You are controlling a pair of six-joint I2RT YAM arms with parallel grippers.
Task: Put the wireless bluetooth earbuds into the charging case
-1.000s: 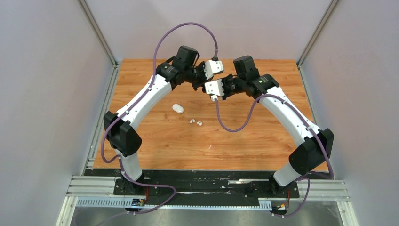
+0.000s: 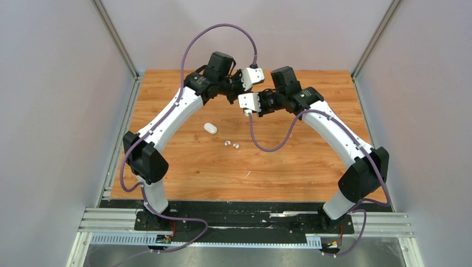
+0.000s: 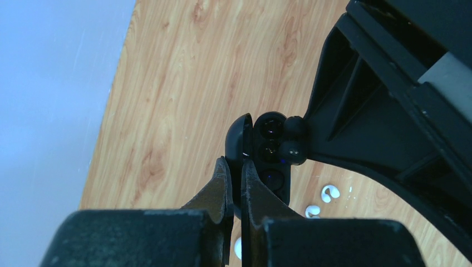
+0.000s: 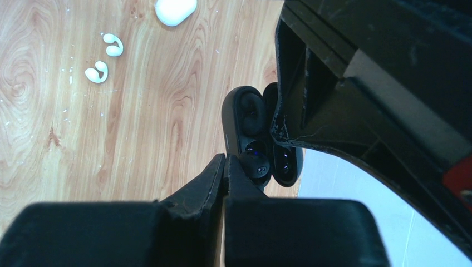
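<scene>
Both grippers meet above the upper middle of the table. A black earbud case [image 3: 271, 149] [image 4: 239, 111], lid up, is between them, with dark domed pieces inside. My left gripper is shut at the case's lid edge; whether it grips it is unclear. My right gripper is shut, its tips at the case's lower part; anything between them is hidden. White earbuds [image 2: 236, 146] [image 4: 96, 72] [image 3: 329, 193] lie loose on the table.
A white oval case [image 2: 210, 128] [image 4: 175, 10] lies left of the loose earbuds. The front of the wooden table [image 2: 278, 178] is clear; pale walls surround it.
In the top view my right arm has shifted slightly left and up the frame, and my left arm slightly up. The objects on the table are unchanged.
</scene>
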